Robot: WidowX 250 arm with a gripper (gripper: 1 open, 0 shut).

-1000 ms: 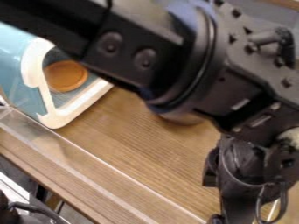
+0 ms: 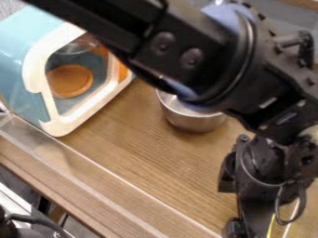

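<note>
A light blue and white toy appliance [image 2: 47, 93] with an orange disc [image 2: 71, 81] inside its opening stands at the left. A metal bowl [image 2: 189, 115] sits on the wooden surface behind it to the right, partly hidden by my black arm [image 2: 166, 46], which reaches from the lower right up past the top edge. My gripper is out of view beyond the top of the frame.
The middle and lower part of the wooden counter [image 2: 162, 177] is clear. A clear strip runs along its front left edge, with dark hardware below it in the lower left corner.
The arm has lifted and shifted toward the upper right, uncovering more of the metal bowl and the toy appliance.
</note>
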